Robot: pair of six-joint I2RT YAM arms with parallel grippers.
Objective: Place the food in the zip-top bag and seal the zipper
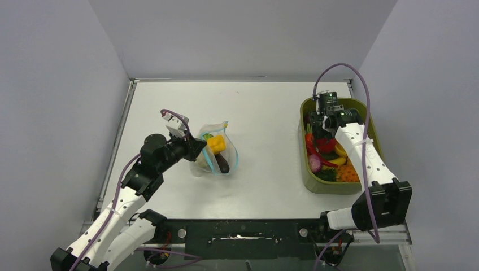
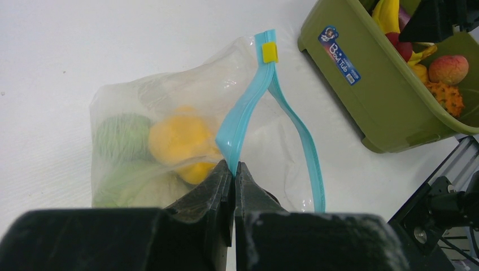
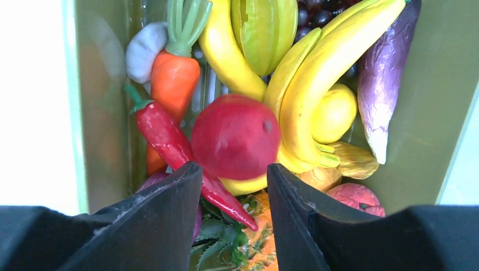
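Observation:
The clear zip top bag (image 2: 186,84) lies on the table with its blue zipper edge (image 2: 312,164) spread apart. Inside are a yellow pepper (image 1: 216,144), a dark eggplant (image 1: 222,164) and something green (image 2: 125,135) seen through the plastic. My left gripper is shut on the bag's blue rim. Over the food bin, my right gripper stands open, its fingers (image 3: 183,186) pointing down. A round red fruit (image 3: 234,132) sits just beyond the fingertips, not gripped. Beside it lie a red chili (image 3: 164,132), a carrot (image 3: 174,82) and bananas (image 3: 316,84).
A green bin (image 1: 329,188) full of mixed produce stands at the table's right side, its walls close around my right gripper. Bare white table (image 1: 265,135) separates it from the bag. A yellow slider (image 2: 270,52) sits at the zipper's end.

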